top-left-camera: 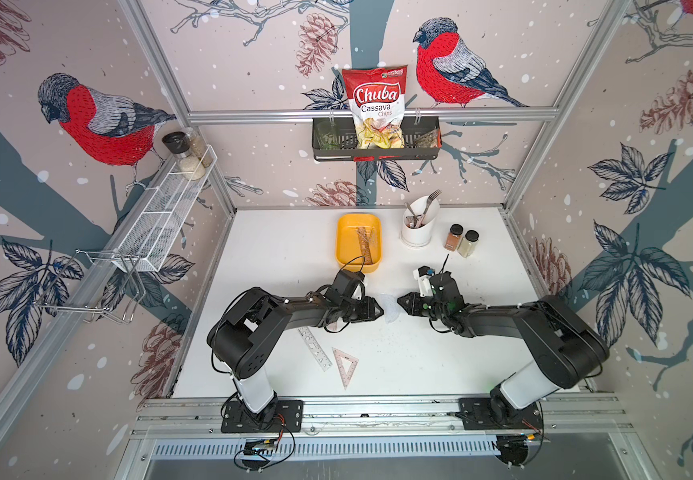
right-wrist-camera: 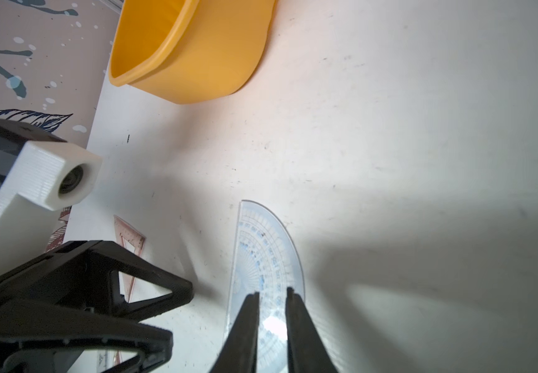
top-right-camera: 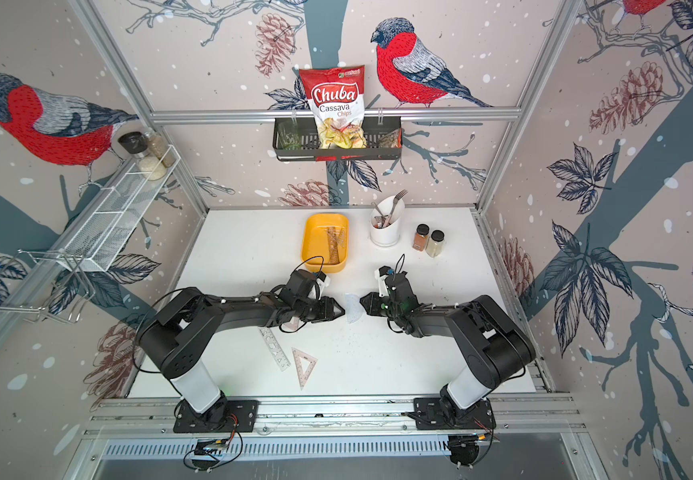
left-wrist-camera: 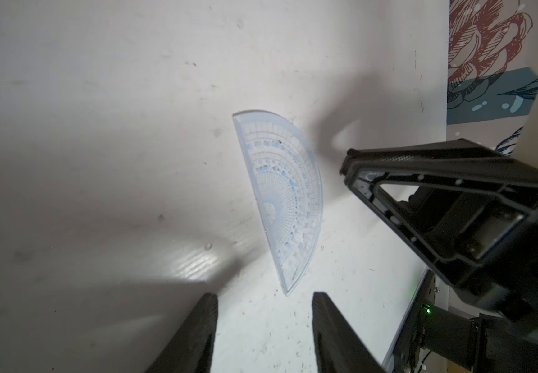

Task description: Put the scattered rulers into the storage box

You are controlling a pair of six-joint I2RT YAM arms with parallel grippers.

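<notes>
A clear half-round protractor [left-wrist-camera: 281, 199] lies flat on the white table between the two grippers. My left gripper is open at one side of it, its gap empty. In the right wrist view my right gripper hangs over the protractor [right-wrist-camera: 262, 261], its fingers a narrow gap apart and nothing seen held. A clear straight ruler [top-left-camera: 314, 349] and a pink triangle ruler [top-left-camera: 345, 367] lie near the front left. Another pinkish piece [top-right-camera: 290, 324] is partly hidden under the left arm. The yellow box [top-left-camera: 349, 224] stands behind, with a brownish strip [top-left-camera: 364, 244] inside.
A white holder with cutlery [top-left-camera: 417, 232] and two black-capped spice jars [top-left-camera: 453, 237] stand at the back right. The two grippers face each other closely over the table's middle. The front right of the table is bare.
</notes>
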